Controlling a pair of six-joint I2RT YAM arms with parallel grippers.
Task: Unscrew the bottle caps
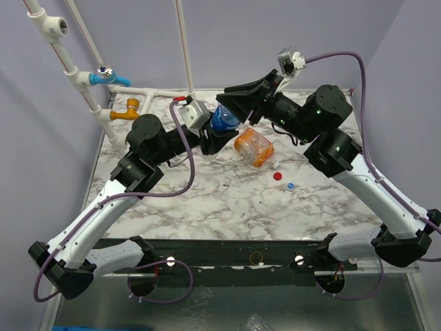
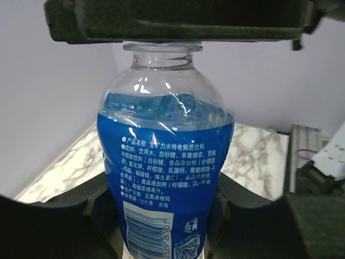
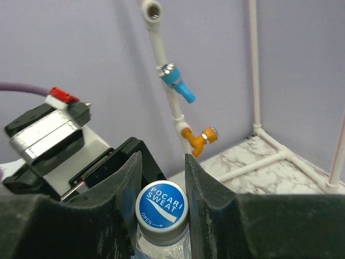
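A clear bottle with a blue label (image 2: 167, 140) stands upright in the left wrist view. My left gripper (image 1: 222, 138) is part open around its body, its fingers still moving, a finger (image 2: 102, 216) on either side. The bottle's top is hidden there by a dark finger of the right gripper. Above it, my right gripper (image 1: 234, 102) is shut on the blue-and-white cap (image 3: 161, 206), which faces the right wrist view between its fingers. From above, only part of the blue bottle (image 1: 224, 118) shows. A second bottle with an orange label (image 1: 254, 147) lies on its side.
A red cap (image 1: 277, 176) and a blue cap (image 1: 291, 186) lie loose on the marble-patterned table (image 1: 220, 207). White pipes with a blue tap (image 1: 110, 77) and an orange tap (image 1: 126, 110) stand at the left. The table's front is clear.
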